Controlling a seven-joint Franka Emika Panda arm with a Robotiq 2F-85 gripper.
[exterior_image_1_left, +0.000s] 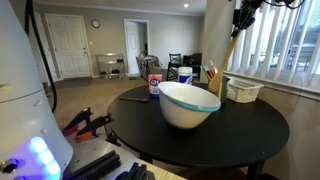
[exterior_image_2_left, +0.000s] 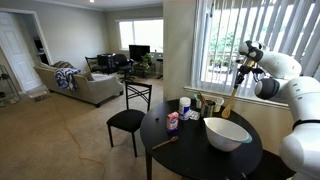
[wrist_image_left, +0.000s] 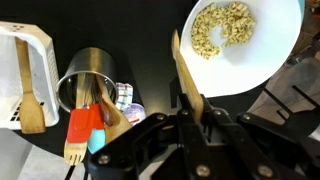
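In the wrist view my gripper is shut on the handle of a wooden spoon (wrist_image_left: 186, 72). The spoon (exterior_image_1_left: 235, 45) slants down from the gripper (exterior_image_1_left: 248, 8) to the far right rim of a white bowl (exterior_image_1_left: 186, 112) with a pale teal edge. Its lower end is partly hidden there, so contact with the bowl cannot be told. From above, the bowl (wrist_image_left: 262, 58) has small tan pieces (wrist_image_left: 222, 28) inside. In exterior view 1 its rim slopes lower toward the right.
A metal canister (wrist_image_left: 88, 62) of utensils stands close to the bowl, with a white basket (exterior_image_1_left: 243, 91) beside it. A white tub (exterior_image_2_left: 184, 106) and a red-and-white container (exterior_image_2_left: 172, 121) are behind. The round black table's (exterior_image_1_left: 255, 130) right side is clear.
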